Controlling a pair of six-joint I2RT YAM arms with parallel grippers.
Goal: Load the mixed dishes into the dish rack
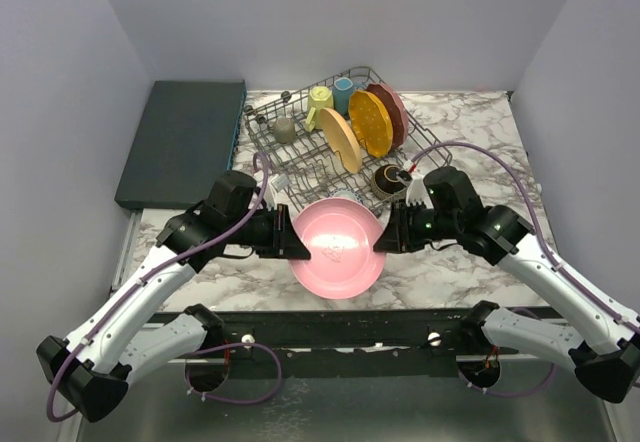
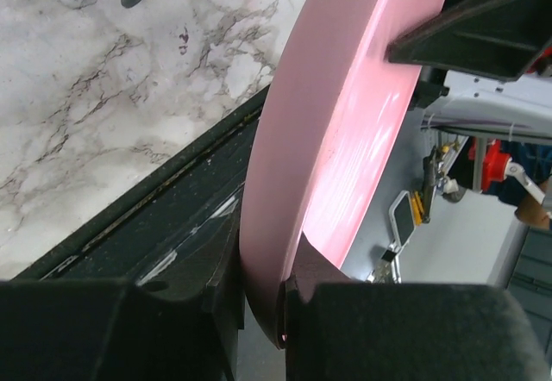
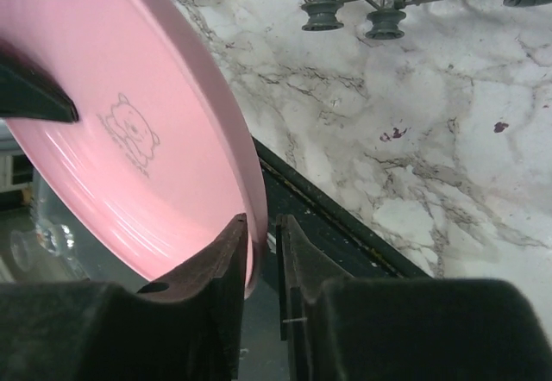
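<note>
A pink plate (image 1: 337, 249) with a small animal drawing hangs above the front of the counter, its inner face up toward the top camera. My left gripper is shut on its rim at the left side. At the opposite side is my right gripper, its fingers a little apart; the plate's rim (image 3: 252, 217) lies between them, close to the left one. The wire dish rack (image 1: 302, 184) stands behind the plate, holding an orange plate (image 1: 340, 139), a yellow plate (image 1: 371, 124) and a reddish plate (image 1: 397, 112).
The rack also carries a yellow-green mug (image 1: 319, 102), a blue cup (image 1: 342, 93), a grey cup (image 1: 284, 129) and a dark brown bowl (image 1: 386, 181). A blue-and-white dish is mostly hidden behind the pink plate. A dark green board (image 1: 183, 142) lies at left. Counter at right is clear.
</note>
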